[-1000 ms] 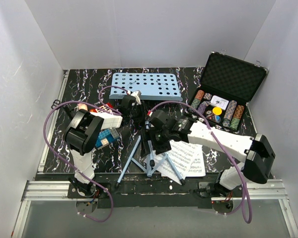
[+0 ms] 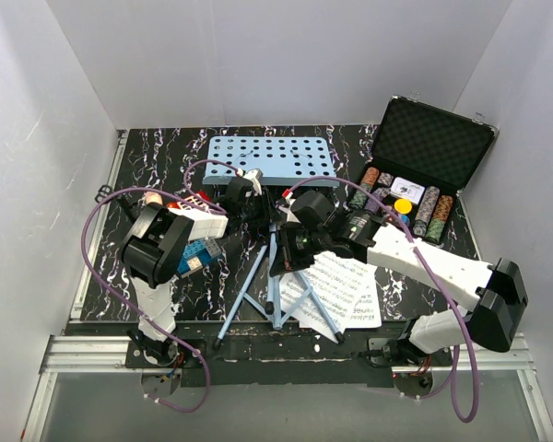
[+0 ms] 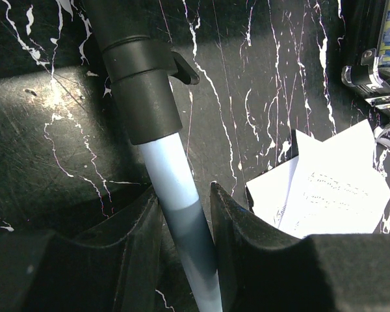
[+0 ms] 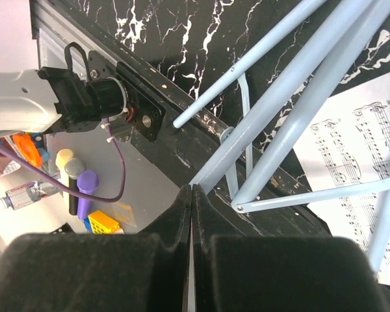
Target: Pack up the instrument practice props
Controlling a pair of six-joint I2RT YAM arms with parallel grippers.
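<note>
A light-blue music stand has its perforated desk (image 2: 272,152) at the back of the table and its tripod (image 2: 242,296) lying at the front. In the left wrist view, its pale-blue tube (image 3: 172,172) with a black collar (image 3: 146,107) runs between my left gripper's fingers; the left gripper is shut on this tube. My right gripper is shut, nothing between its fingers. In the right wrist view the stand's pole (image 4: 266,107) lies just past those fingertips, outside them. Contact there cannot be told.
Sheet music (image 2: 350,285) lies under and beside the tripod. An open case of chips (image 2: 433,207) stands at the right rear. Blue toy pieces (image 2: 199,255) lie left of centre, by the left arm. Purple cables loop over both arms.
The right gripper has gone from apart fingers with the pole between them to shut, the pole now outside. As it closed, the gripper missed the stand's pole and caught nothing. It has moved slightly towards the back. The left arm has stayed put.
</note>
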